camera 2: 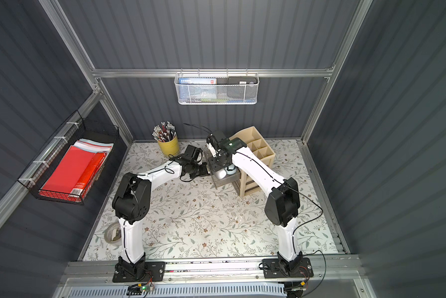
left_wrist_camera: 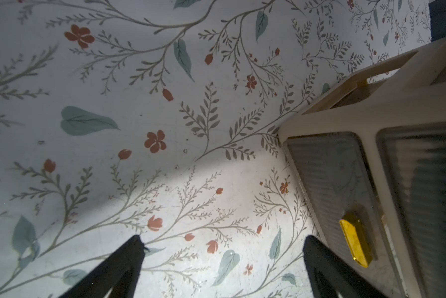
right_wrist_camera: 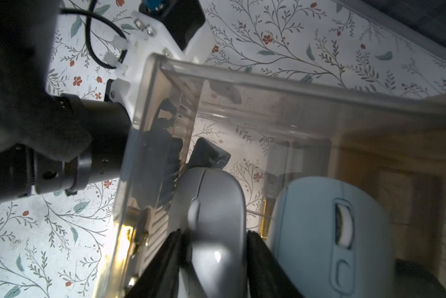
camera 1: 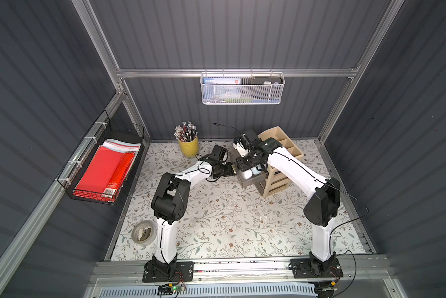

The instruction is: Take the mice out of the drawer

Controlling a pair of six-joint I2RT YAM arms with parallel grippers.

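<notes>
The clear drawer (right_wrist_camera: 282, 99) is pulled out of the beige cabinet (camera 1: 271, 186). In it lie a grey mouse (right_wrist_camera: 218, 198) by the front wall and a light blue mouse (right_wrist_camera: 332, 223) beside it. A small black object (right_wrist_camera: 208, 154) shows past the grey mouse's far end. My right gripper reaches into the drawer, part open, one finger on each side of the grey mouse; whether both press on it is unclear. Outside, my left gripper stands open by the drawer's front, nothing between its fingers.
A closed drawer's yellow handle (left_wrist_camera: 356, 241) shows below. The yellow pencil pot (camera 1: 188, 147) stands behind the left arm, and a round bowl (camera 1: 144, 233) sits at front left. A dark shape (right_wrist_camera: 419, 280) lies right of the blue mouse. The table's front middle is free.
</notes>
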